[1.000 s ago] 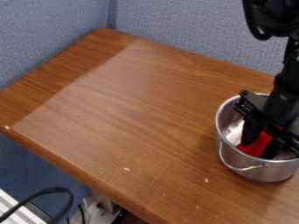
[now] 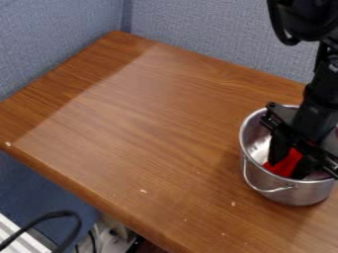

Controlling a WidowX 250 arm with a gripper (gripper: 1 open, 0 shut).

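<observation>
A steel pot (image 2: 264,190) with a wire handle stands at the right edge of the wooden table. My black gripper (image 2: 291,148) reaches down into it from the upper right, shut on a red object (image 2: 280,166) inside. The gripper covers much of that object, so its shape and the fingertips' exact grip are hard to make out.
The rest of the tabletop, left of the pot, is clear. Grey-blue padded walls (image 2: 211,35) border the back and left. Cables (image 2: 59,217) lie off the table's edge at the lower left.
The gripper and upper arm have shifted slightly left; the pot and red object have moved with them.
</observation>
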